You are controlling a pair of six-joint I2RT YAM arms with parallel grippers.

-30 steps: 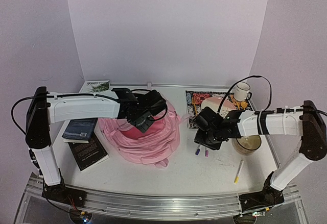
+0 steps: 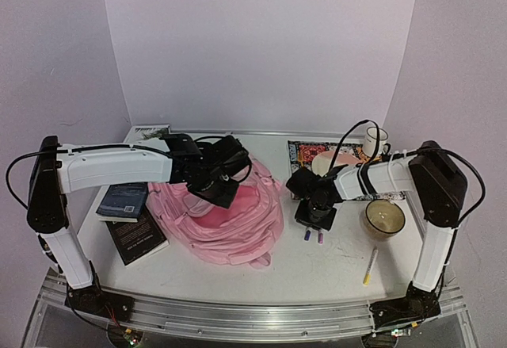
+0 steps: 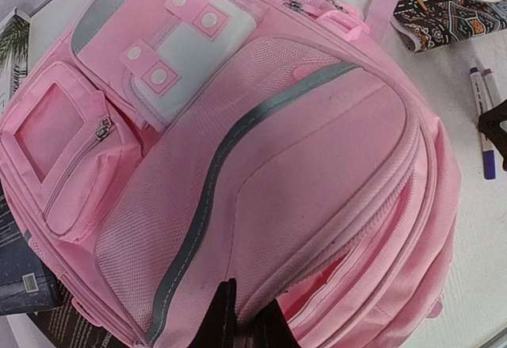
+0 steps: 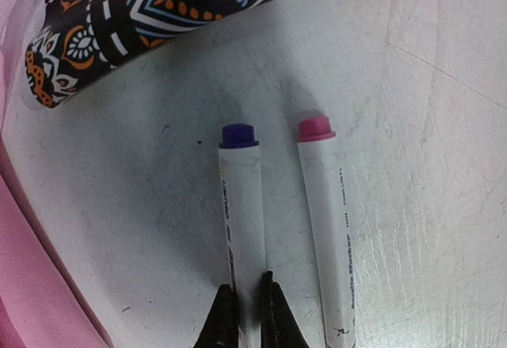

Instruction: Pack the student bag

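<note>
The pink backpack [image 2: 222, 237] lies at centre left, its main compartment partly open. My left gripper is at the bag's opening, on the edge of the flap; whether it grips that is unclear. My right gripper is down at a white marker with a purple cap [image 4: 242, 189], its fingers on either side of the barrel; how tightly is unclear. A pink-capped marker [image 4: 329, 229] lies just right of it. A yellow marker [image 2: 370, 265] lies at the front right. Books [image 2: 136, 235] are stacked at the left.
A patterned mat [image 2: 305, 154] with a plate lies at the back right, a mug [image 2: 376, 140] near it and a bowl [image 2: 384, 218] at the right. The front centre table [image 2: 317, 277] is clear.
My right arm has shifted leftward and slightly back, its gripper settling over the white marker with the purple cap. The left arm and the bag have shifted slightly.
</note>
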